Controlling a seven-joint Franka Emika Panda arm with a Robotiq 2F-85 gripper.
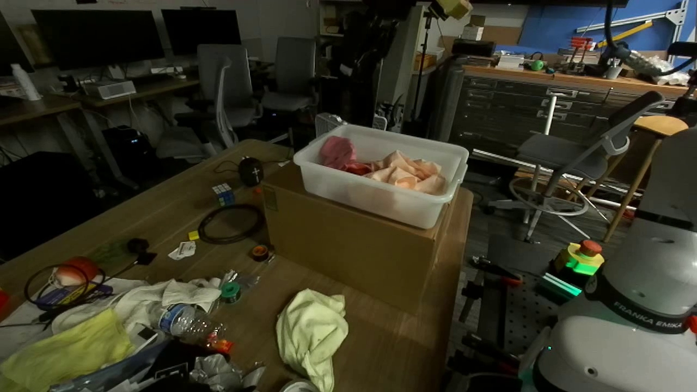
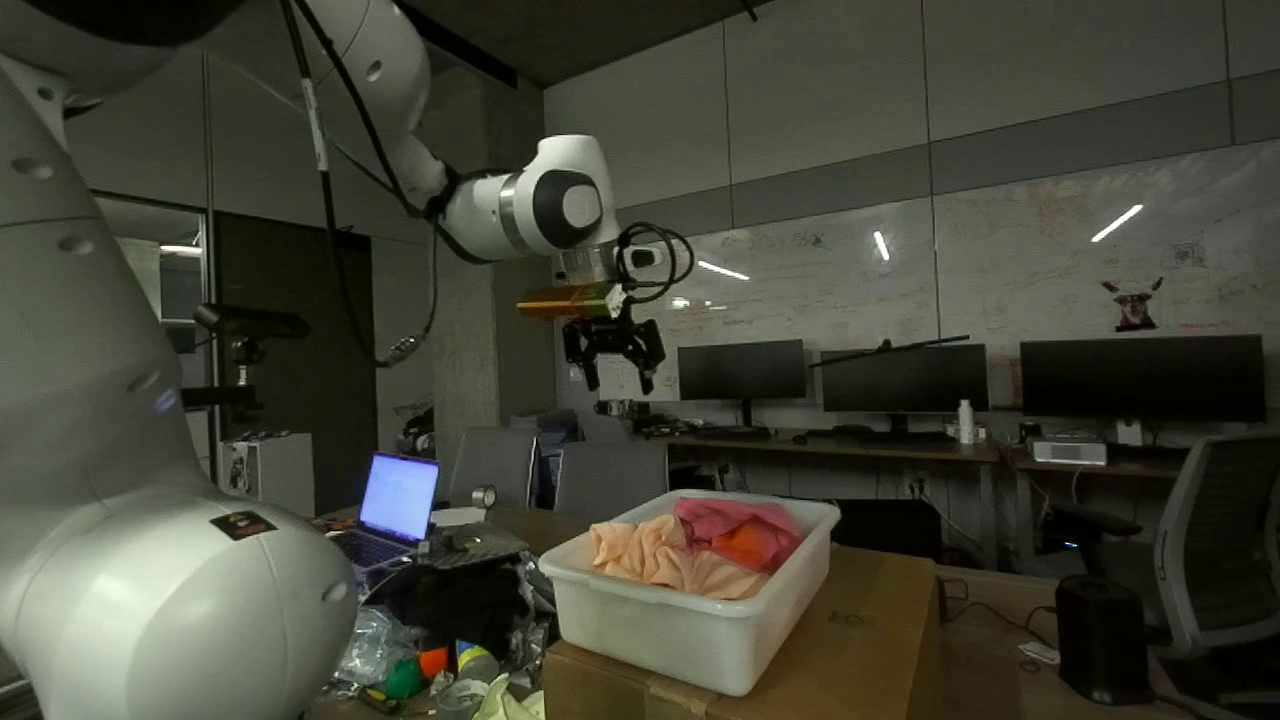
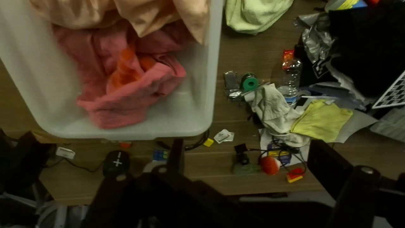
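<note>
A pale green cloth point(image 1: 312, 333) lies crumpled on the table in front of the cardboard box, outside the bin; part of it point(image 3: 256, 13) shows at the top of the wrist view. The white bin point(image 2: 672, 636) stands on that box and holds a peach cloth point(image 2: 642, 552) and a pink cloth point(image 3: 117, 112) with orange on it. High above the table hangs my gripper point(image 2: 620, 386), open, its fingers wide apart and nothing between them. In the wrist view its dark fingers frame the lower part, with the table far below.
The cardboard box point(image 1: 346, 251) raises the bin above the table. Clutter fills one side: a plastic bottle point(image 1: 186, 321), a yellow cloth point(image 1: 78, 349), a white cloth point(image 3: 271, 106) and cables. A laptop point(image 2: 398, 498) sits behind. Bare wood shows around the green cloth.
</note>
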